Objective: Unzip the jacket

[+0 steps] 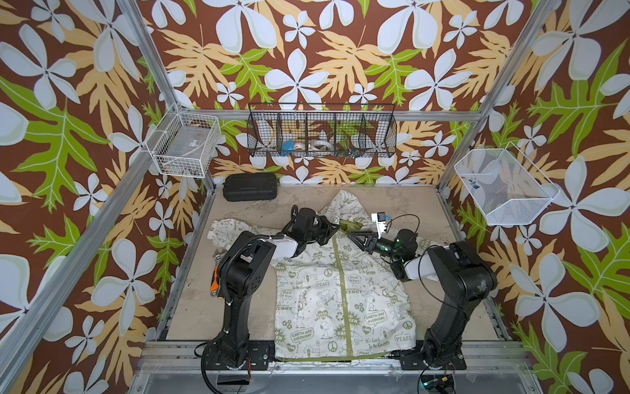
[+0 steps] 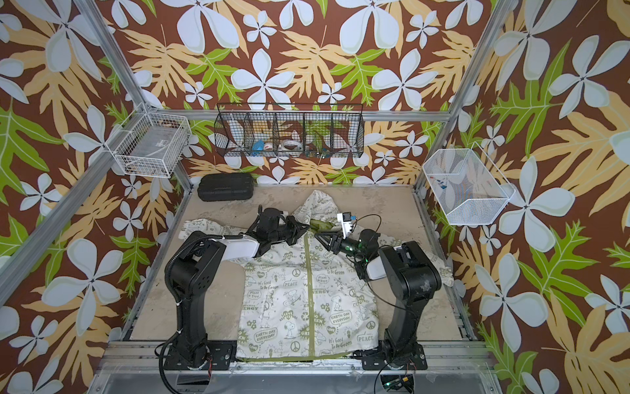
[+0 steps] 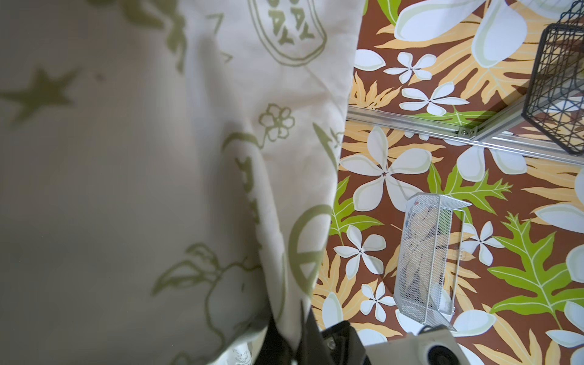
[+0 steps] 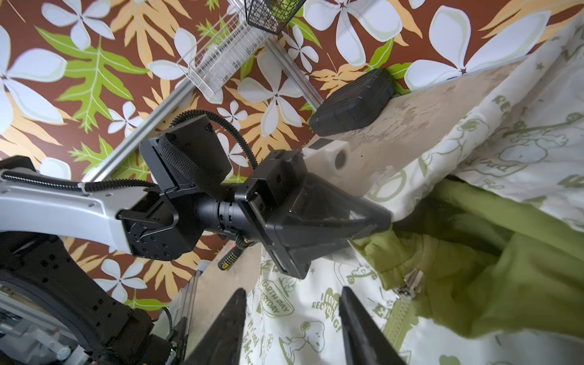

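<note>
The white, green-printed jacket [image 1: 308,308] lies spread with its green zipper band [image 1: 341,289] down the middle and green collar lining [image 4: 498,261] at the top. My left gripper [image 1: 333,226] is shut on a fold of white fabric near the collar; the fabric fills much of the left wrist view and runs between its fingers. A zipper slider [image 4: 412,283] shows at the lining in the right wrist view, just beside the left gripper. My right gripper is open, a little right of and below the collar, nothing between its fingers.
A black case [image 1: 249,187] lies at the back left, an orange-handled tool [image 1: 215,282] at the left. Wire baskets [image 1: 321,134] hang on the back and side rails. Bare table [image 1: 420,203] shows at the back right.
</note>
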